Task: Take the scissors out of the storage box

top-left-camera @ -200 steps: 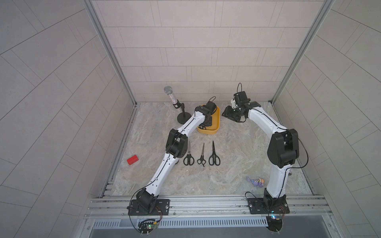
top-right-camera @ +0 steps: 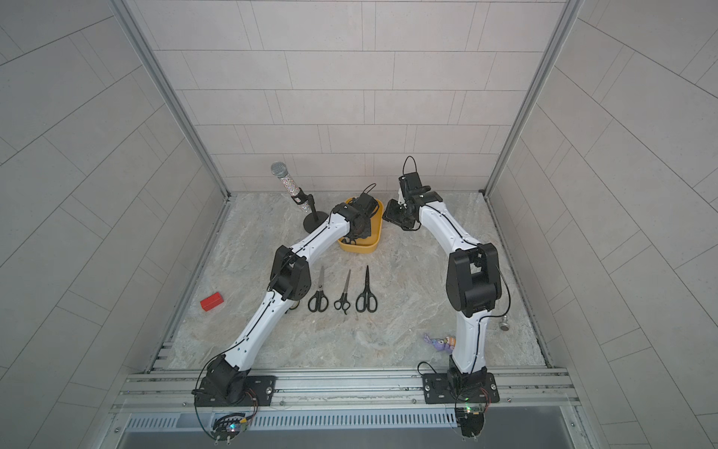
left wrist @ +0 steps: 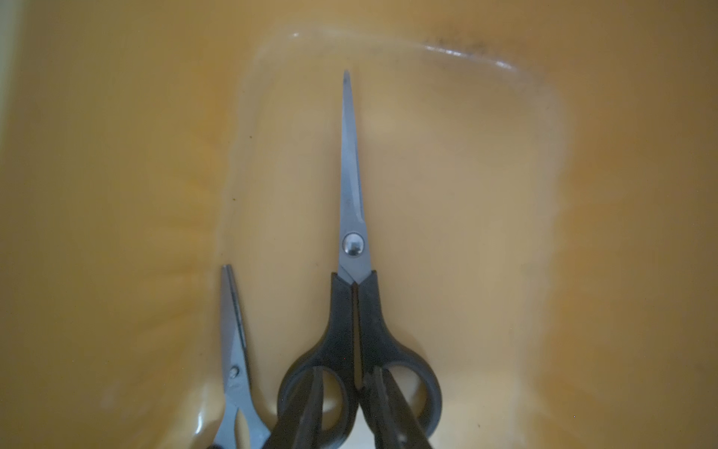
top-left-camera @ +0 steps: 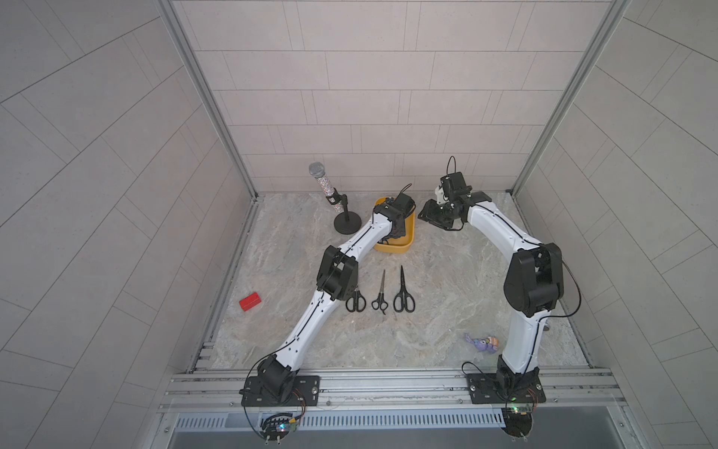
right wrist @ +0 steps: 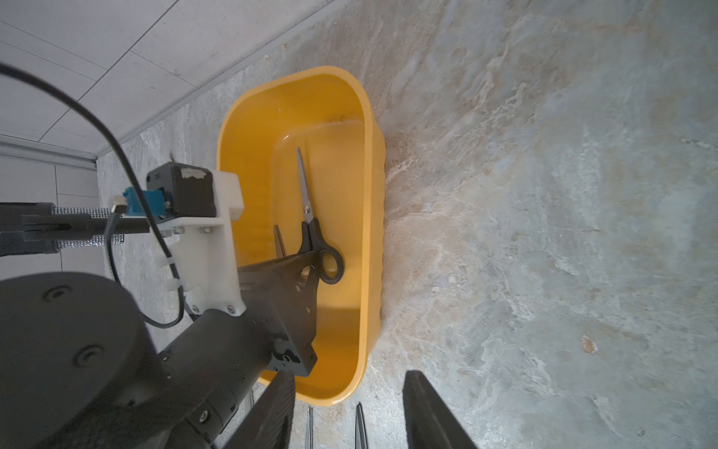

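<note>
The yellow storage box holds black-handled scissors (left wrist: pixel 353 244) and a smaller pair (left wrist: pixel 233 351) beside them on the left in the left wrist view. My left gripper is down in the box over the black handles, its fingers open a little; whether they touch the handles is unclear. My right gripper stands open beside the box on the right, nothing between its fingers.
Several scissors (top-left-camera: pixel 404 295) lie in a row in front of the box. A microphone on a stand (top-left-camera: pixel 346 222) is at back left. A red block (top-left-camera: pixel 249 301) lies front left, a purple figurine (top-left-camera: pixel 481 342) front right. The right middle table is clear.
My left arm shifted slightly right over the box in the last second. My right arm has not moved.
</note>
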